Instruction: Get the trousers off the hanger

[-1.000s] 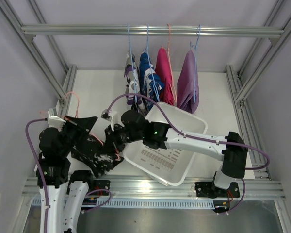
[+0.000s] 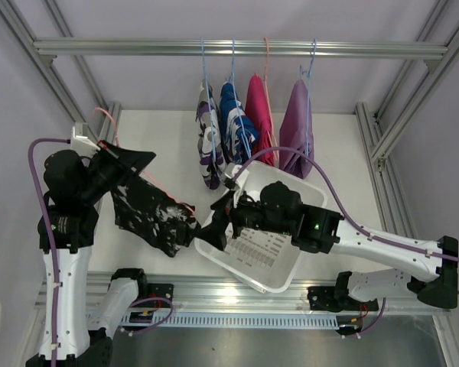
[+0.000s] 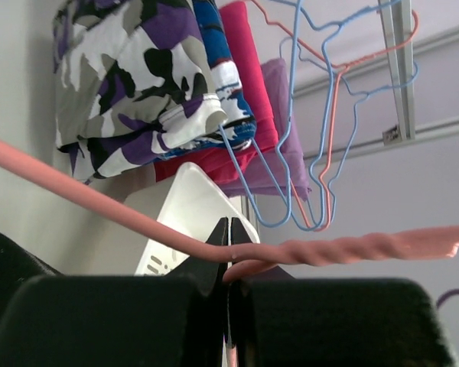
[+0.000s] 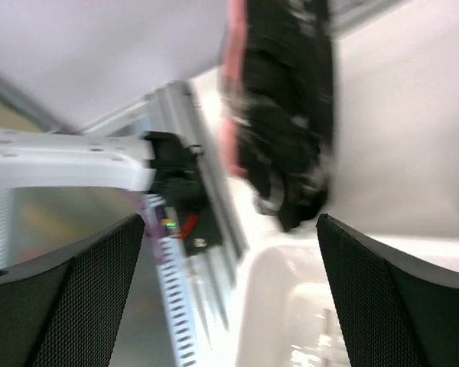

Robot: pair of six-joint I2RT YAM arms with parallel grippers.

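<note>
At upper left, my left gripper [image 2: 132, 162] is shut on a pink hanger [image 3: 138, 223]; its wire crosses the fingers in the left wrist view. Black trousers with pale mottling [image 2: 151, 222] hang from that hanger, slanting down toward the middle. My right gripper [image 2: 220, 222] stands open just right of the trousers, over the white basket's left part; in the blurred right wrist view nothing is between its fingers, and the trousers [image 4: 283, 138] are beyond them.
Several folded garments on hangers, including camouflage [image 3: 138, 76], blue, pink and purple [image 2: 294, 130] ones, hang from the rail [image 2: 138, 47] at the back. The white basket [image 2: 268, 275] stands beneath them on the pale floor.
The left gripper has risen with the hanger, after moving up in the top view. The right gripper has pulled away to the right from the trousers and lower hanger.
</note>
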